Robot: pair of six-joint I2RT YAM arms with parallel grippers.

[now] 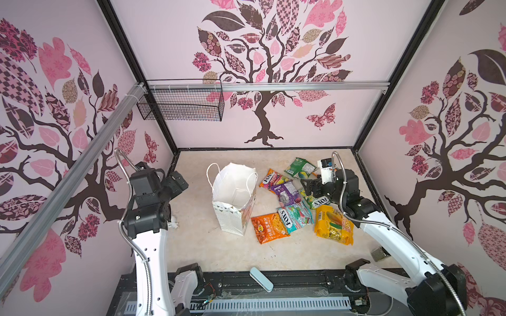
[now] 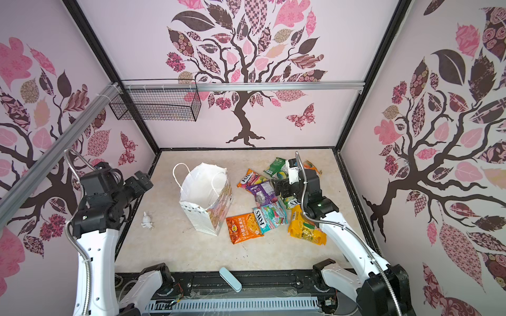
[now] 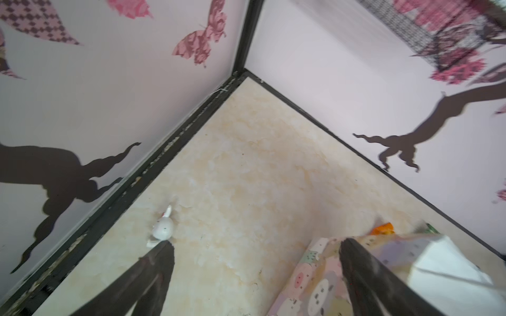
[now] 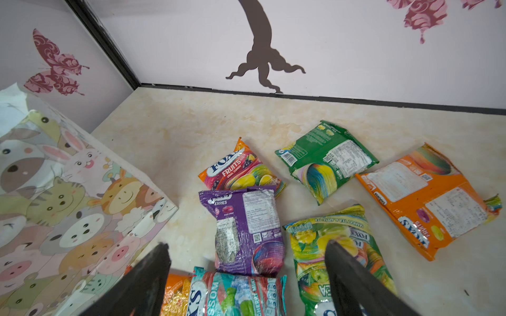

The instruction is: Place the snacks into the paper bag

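Note:
An upright white paper bag [image 1: 234, 202] with its mouth open stands left of the middle; its animal-print side [image 4: 79, 210] faces the snacks. To its right lie several snack packs: an orange pack [image 1: 269, 227], a teal pack [image 1: 295, 216], a purple pack [image 4: 247, 229], a red fruits pack [image 4: 242, 168], a green pack [image 4: 326, 158], a yellow-green pack [image 4: 340, 252], a far orange pack [image 4: 429, 197] and a large yellow pack [image 1: 334, 225]. Raised above them, my right gripper is open and empty. My left gripper is open too, raised left of the bag.
A small white figure [image 3: 163, 228] lies near the left wall. A wire basket [image 1: 181, 103] hangs high at the back left. The tabletop [image 1: 200, 247] is bare in front of the bag.

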